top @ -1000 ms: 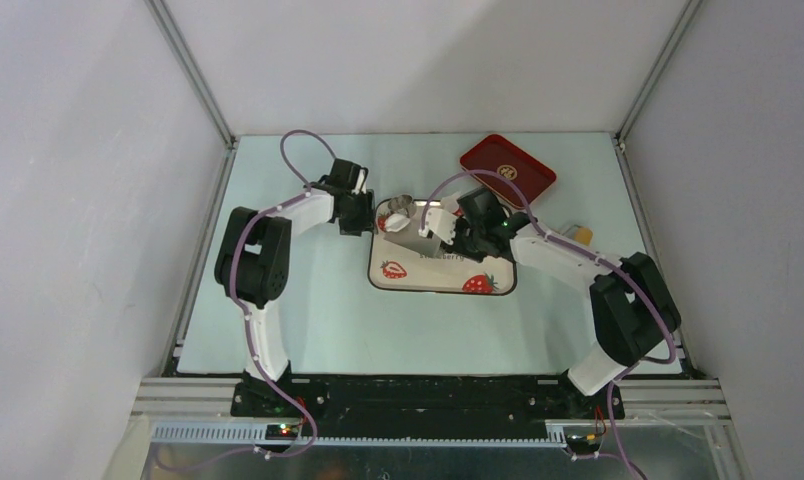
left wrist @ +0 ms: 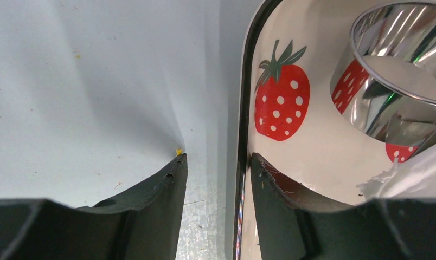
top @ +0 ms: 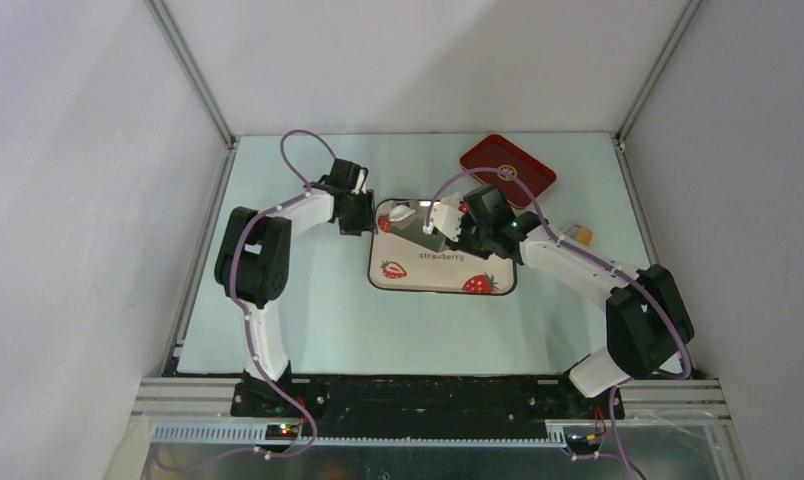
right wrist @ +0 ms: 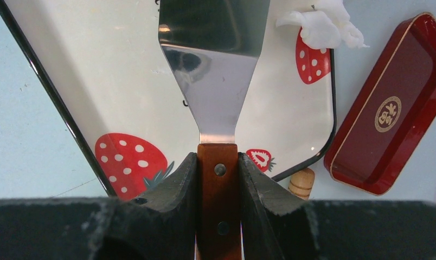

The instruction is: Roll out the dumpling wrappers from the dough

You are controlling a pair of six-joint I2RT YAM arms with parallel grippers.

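Observation:
A strawberry-printed board (top: 448,275) lies mid-table. My right gripper is shut on the wooden handle of a metal scraper (right wrist: 216,86), whose blade extends over the board. At the board's left edge, my left gripper stands open with the rim between its fingers. A steel ring (left wrist: 400,97) sits on the board near it, with white dough (left wrist: 408,173) at the lower right of the left wrist view. More white pieces (right wrist: 319,30) lie at the middle of the board's back edge in the right wrist view.
A red tray (top: 508,165) lies behind the board at the right. A wooden object (top: 581,234) sits right of the board. The table's front strip is clear.
The right arm and the scraper have shifted slightly rightward compared with a second ago. The left arm shows no visible movement.

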